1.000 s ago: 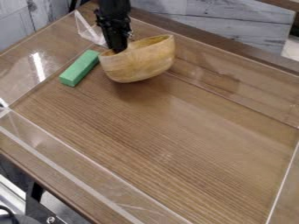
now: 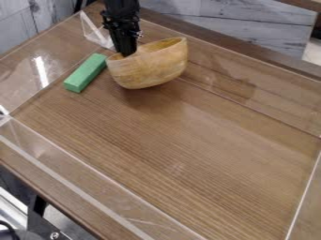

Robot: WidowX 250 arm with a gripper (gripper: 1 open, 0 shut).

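A tan wooden bowl (image 2: 153, 67) sits tilted near the back left of the wooden table. The black gripper (image 2: 123, 45) reaches down from the top to the bowl's left rim; whether its fingers are closed on the rim is unclear. A green block (image 2: 85, 73) lies just left of the bowl.
Pale wood planks (image 2: 251, 26) stand behind the table. The middle, right and front of the table are clear. Dark cables show at the lower-left corner, off the table.
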